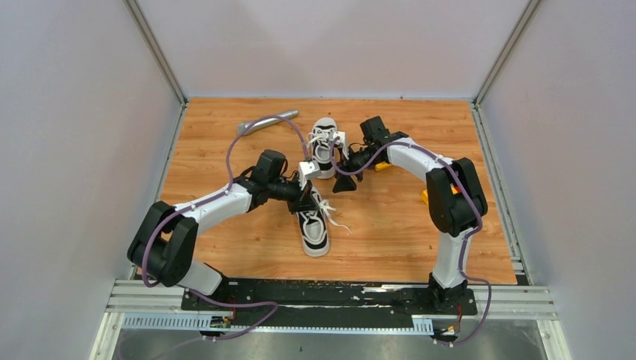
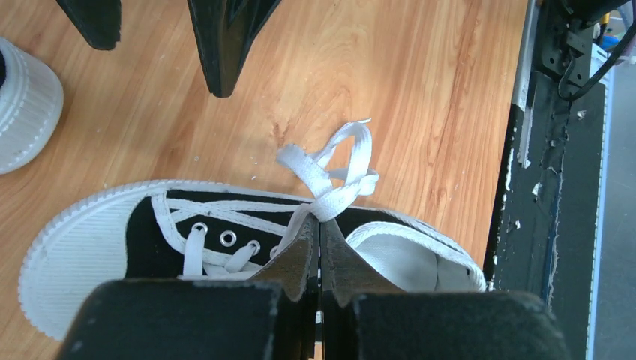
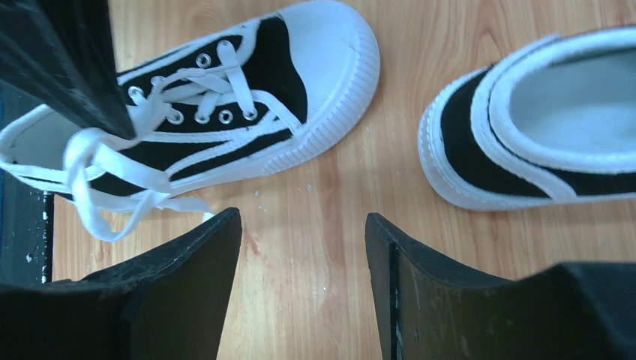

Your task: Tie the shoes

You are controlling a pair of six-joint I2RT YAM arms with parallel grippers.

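The front sneaker (image 1: 315, 238), black with white sole and laces, lies mid-table. Over its collar, my left gripper is shut, with a looped bunch of white lace (image 2: 334, 195) at its fingertips. My right gripper is open with only bare wood between its fingers, up and right of that shoe in the top view. The second sneaker (image 1: 324, 131) lies behind, its laces loose; its heel fills the right of the right wrist view (image 3: 487, 135).
A silver cylinder (image 1: 266, 122) lies at the back left. Yellow objects (image 1: 424, 196) are partly hidden under the right arm. The wooden table (image 1: 210, 150) is clear at its front corners, ending at a dark front rail (image 2: 547, 195).
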